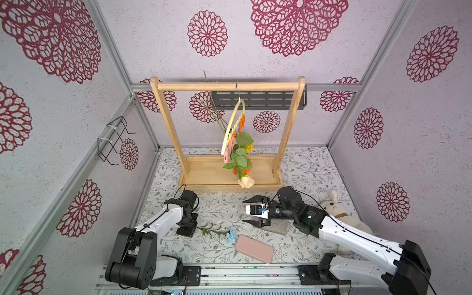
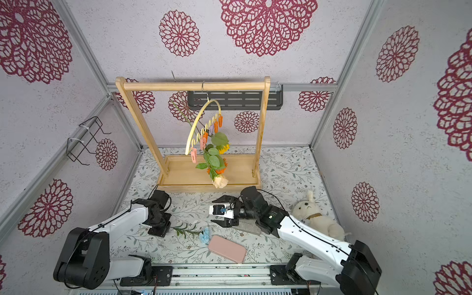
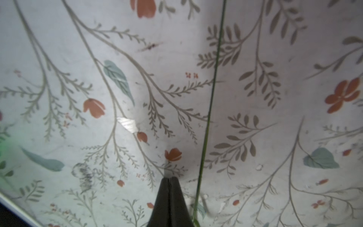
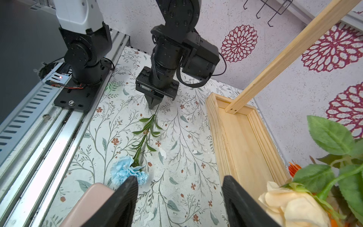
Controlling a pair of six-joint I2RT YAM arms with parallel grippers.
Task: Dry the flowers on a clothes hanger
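A yellow hanger point(image 1: 225, 127) with clips hangs from the wooden rack point(image 1: 196, 86), holding flowers upside down, among them a cream rose point(image 1: 246, 181) and leafy stems. A blue carnation lies on the table, its stem reaching toward my left gripper, which is shut, fingertips low at the table just beside the thin green stem point(image 3: 207, 132) in the left wrist view, nothing visible between them. My right gripper point(image 2: 216, 212) stands open in front of the rack, right of and above the carnation, with nothing between its fingers.
A pink case point(image 1: 254, 248) lies near the front edge. A plush toy point(image 2: 318, 219) sits at the right. The rack's tray point(image 1: 201, 172) fills the back middle. Wire hooks point(image 1: 110, 142) are on the left wall.
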